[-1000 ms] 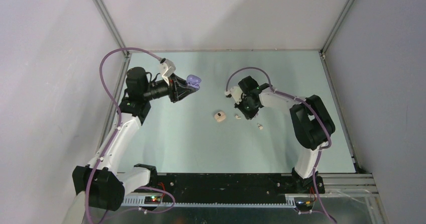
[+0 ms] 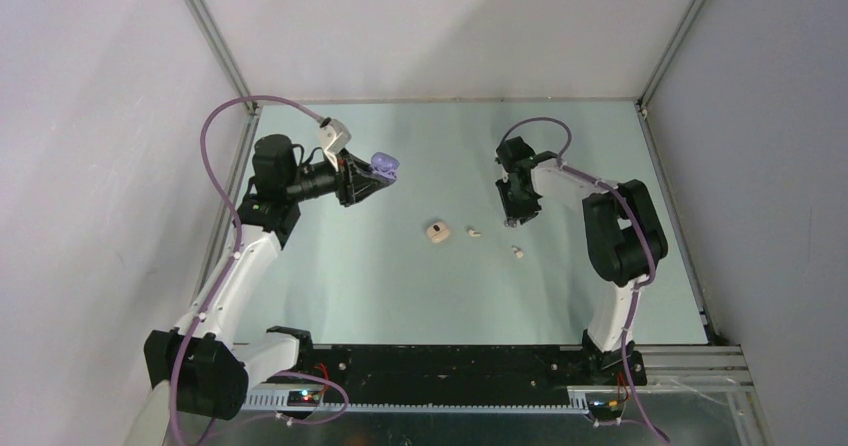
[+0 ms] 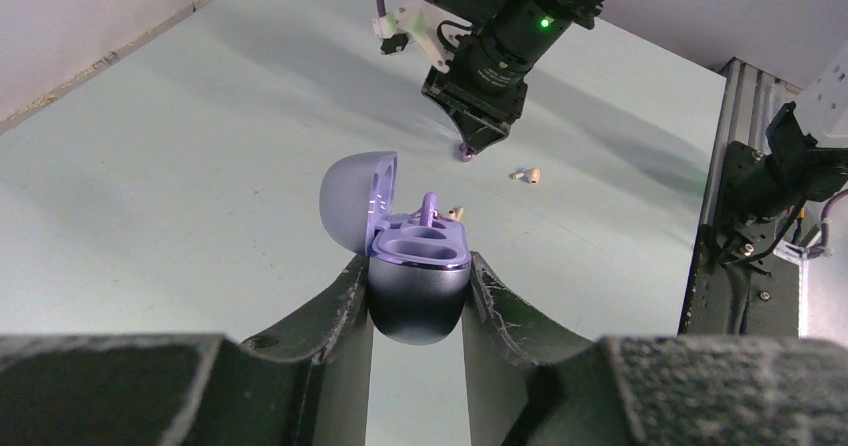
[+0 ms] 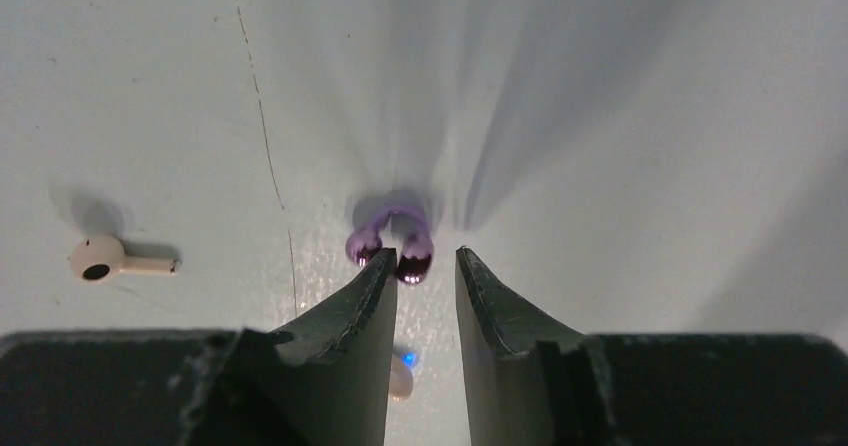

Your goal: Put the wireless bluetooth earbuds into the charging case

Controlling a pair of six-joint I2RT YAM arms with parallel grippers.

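My left gripper point(image 2: 362, 178) is shut on the open lilac charging case point(image 3: 420, 286), lid raised, holding it up at the left of the mat. My right gripper point(image 2: 516, 211) is low over the mat, fingers part open, just at the small purple clip-on earbud point(image 4: 415, 259), which lies under the fingertips, its two round ends joined by a curved band. A cream earbud point(image 4: 120, 261) lies left in the right wrist view, and another cream earbud point(image 2: 518, 253) lies nearer the front edge.
A cream square case point(image 2: 438, 232) lies at the middle of the pale mat point(image 2: 420, 296). The back and front of the mat are clear. Walls border both sides.
My right gripper has moved right and toward the back from near the cream earbud to over the purple earbud. The left arm and the lilac case have hardly moved.
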